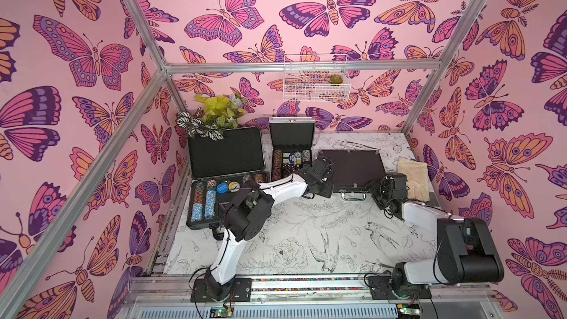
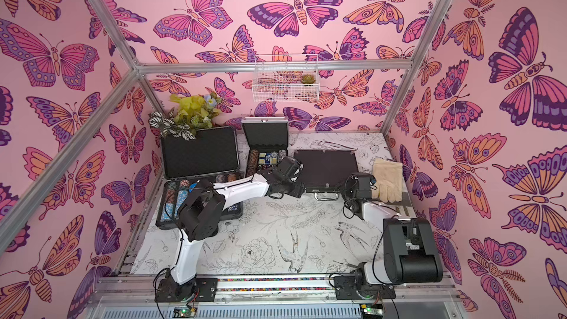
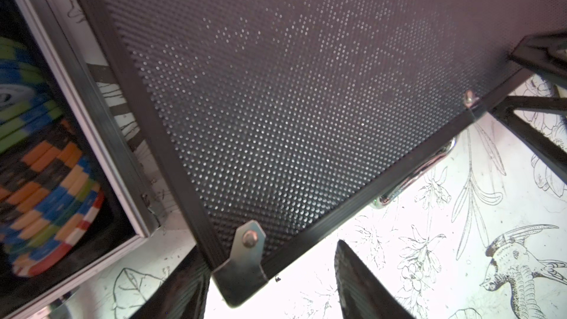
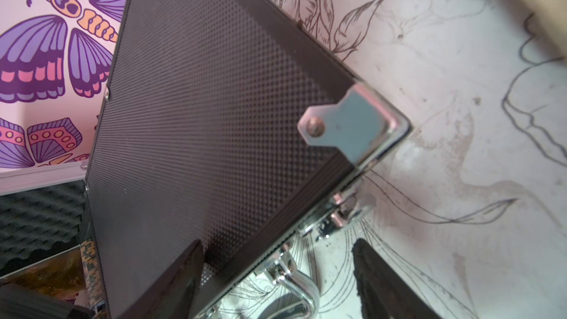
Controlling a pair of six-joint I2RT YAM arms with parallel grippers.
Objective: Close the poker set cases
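Observation:
The dark textured case (image 1: 353,168) at the right of the row lies with its lid down. Its front handle (image 1: 353,196) faces me. In the left wrist view, my left gripper is open near the case's front-left metal corner (image 3: 245,263). My right gripper stands part open at the front edge, fingers spread near a metal latch (image 4: 337,215); whether that latch is fastened I cannot tell. The middle case stands open, lid (image 1: 292,134) raised. The large left case is open too, its lid (image 1: 225,152) leaning back and its chips (image 1: 210,196) exposed.
Beige gloves (image 1: 414,178) lie right of the dark case. A flower bunch (image 1: 219,112) stands behind the left case, and a wire basket (image 1: 316,91) hangs on the back wall. The front of the table (image 1: 330,242) is clear.

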